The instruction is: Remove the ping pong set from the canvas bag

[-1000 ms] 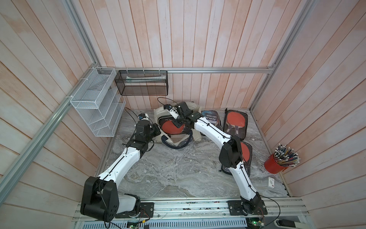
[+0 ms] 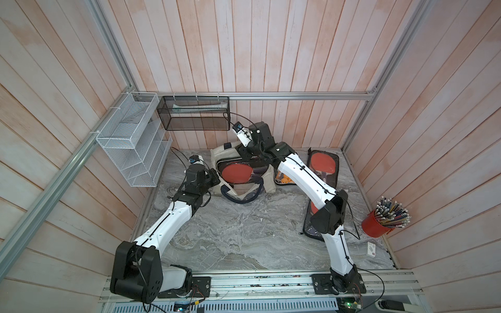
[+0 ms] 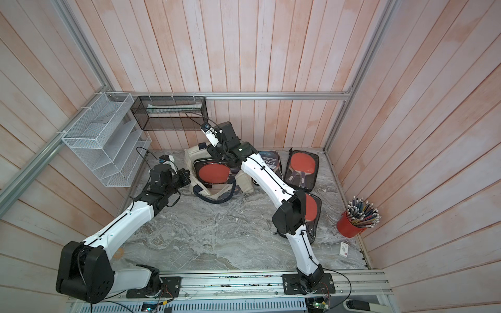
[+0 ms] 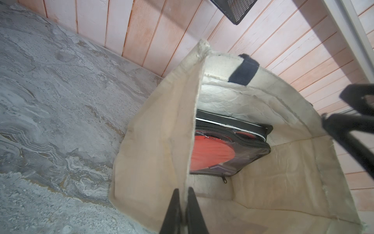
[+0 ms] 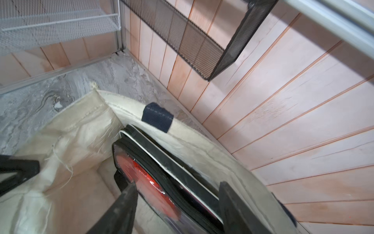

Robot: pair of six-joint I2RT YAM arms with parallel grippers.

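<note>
The beige canvas bag (image 2: 268,180) stands open at the back of the table. Inside it, upright against the rear wall, is the black zipped ping pong set (image 4: 214,152) with a red paddle under its clear cover. A white-edged black layer (image 5: 171,163) lies behind it; I cannot tell whether it is a separate case. My left gripper is shut on the bag's upper edge at its left side. Above the bag's opening, my right gripper is open, its fingers apart on either side of the ping pong set's top edge in view, gripping nothing.
Right of the bag lie further paddle cases (image 3: 302,164), one (image 3: 311,208) partly behind my right arm. A red bucket of pens (image 2: 373,225) stands far right. A black mesh basket (image 2: 193,112) hangs above the bag. The front middle table is clear.
My right arm has risen and shifted slightly toward the back, uncovering more of the red paddle in the bag. My left arm and the bag's front have stayed in place.
</note>
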